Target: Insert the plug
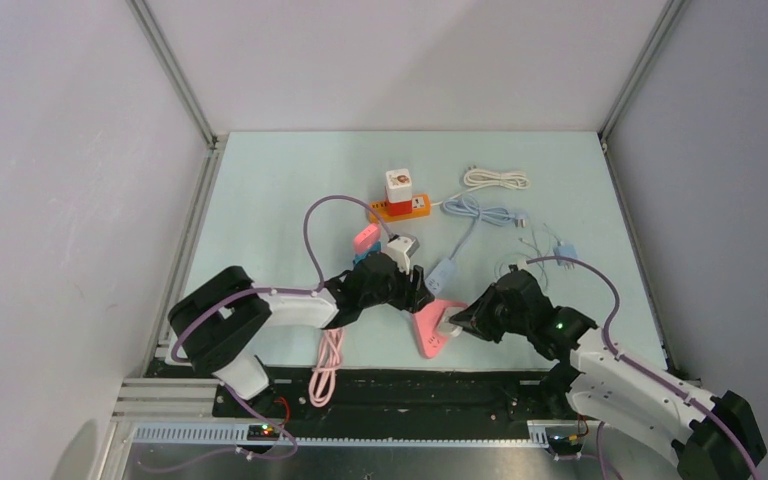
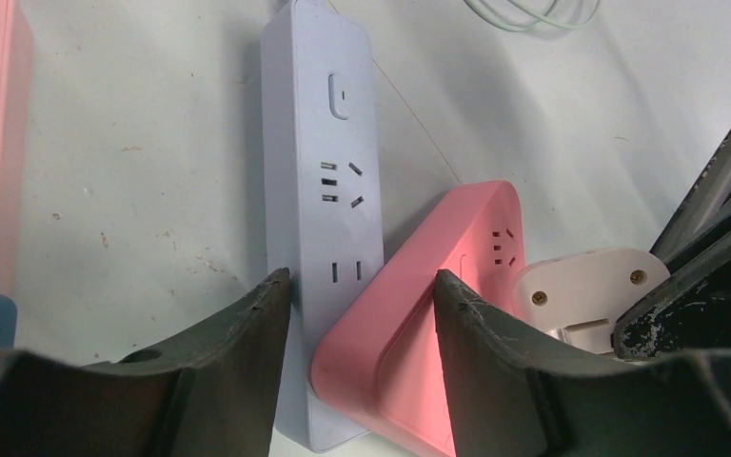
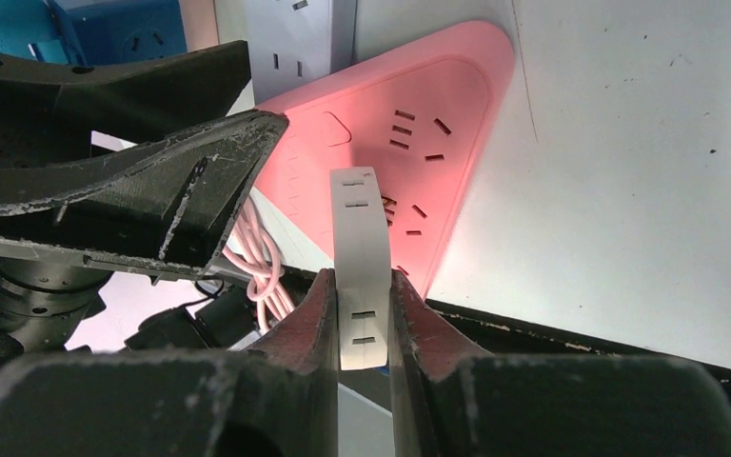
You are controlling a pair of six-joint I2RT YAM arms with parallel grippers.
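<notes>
In the right wrist view my right gripper is shut on a white plug (image 3: 362, 228), with a finger against each side. The plug stands over the socket face of a pink power strip (image 3: 438, 181). A little golden metal shows between them; how deep any prongs sit cannot be told. In the left wrist view a corner of the pink strip (image 2: 371, 352) lies between the fingers of my left gripper. The right finger overlaps the strip's face, while a gap shows by the left finger, so these fingers stand apart.
A pale blue strip (image 2: 328, 171) lies right beside the pink one, partly covered by it. An orange strip (image 1: 420, 206) carries a red and white block (image 1: 398, 188) further back. Coiled cords (image 1: 495, 179) lie behind; the table's left part is mostly clear.
</notes>
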